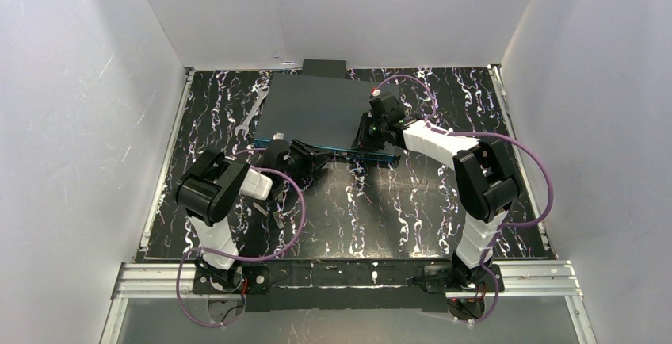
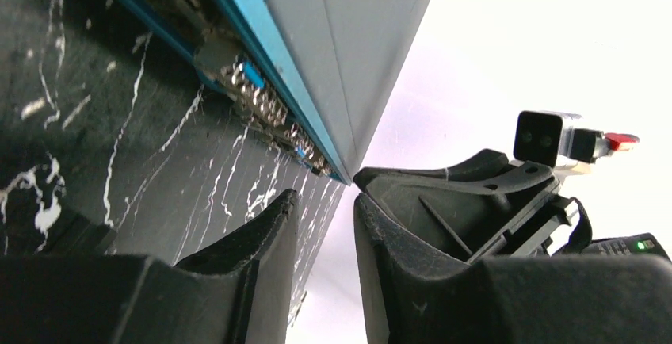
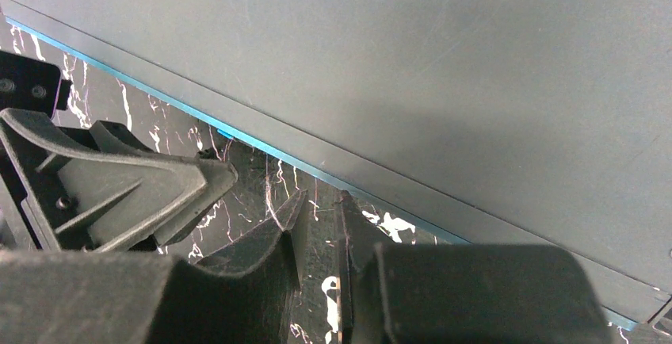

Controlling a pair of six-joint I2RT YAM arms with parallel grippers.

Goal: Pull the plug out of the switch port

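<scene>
The switch is a wide dark grey box with a blue front edge. In the left wrist view its front port row shows metal ports and small blue parts; which of these is the plug, I cannot tell. My left gripper stands open before the front, its fingers apart with only marble between them. Over the front edge, farther right, is my right gripper. A narrow gap parts its fingertips and nothing sits between them. From above, the arms hide much of the front.
A wrench lies left of the switch, and small grey pieces lie by the left arm. A purple cable loops over that arm; another purple cable arcs beside the right arm. Marble table in front of the switch is mostly clear.
</scene>
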